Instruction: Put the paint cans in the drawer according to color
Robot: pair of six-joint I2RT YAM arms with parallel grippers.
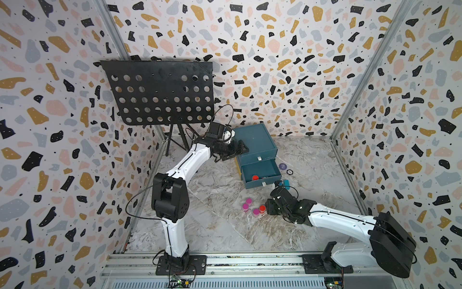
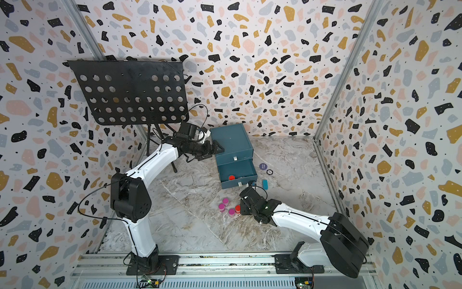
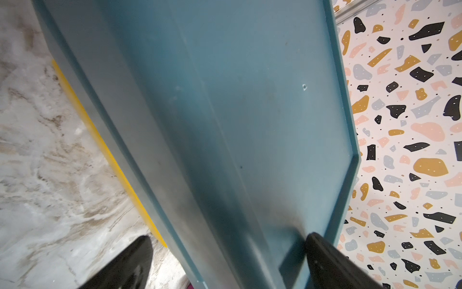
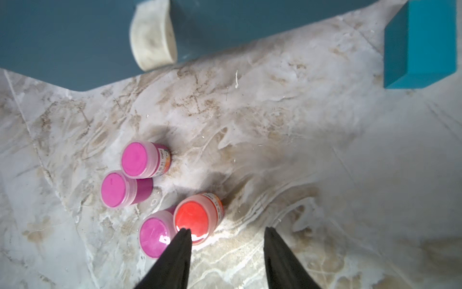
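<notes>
A blue two-drawer cabinet (image 1: 252,137) stands at the centre, its lower drawer (image 2: 231,183) pulled out with a red can (image 2: 231,177) inside. My left gripper is at the cabinet's top left; its fingers are blurred against the body, their grip unclear. My right gripper hangs open above the table, in front of the drawer, nothing visible between its fingers. Below it, to its left, are a red can (image 4: 192,219) and three magenta cans (image 4: 134,159).
A teal block (image 4: 418,43) lies right of the drawer. Two small round dark items (image 1: 282,166) lie behind it. A black perforated panel (image 1: 158,91) stands at the back left. The table's front left is clear.
</notes>
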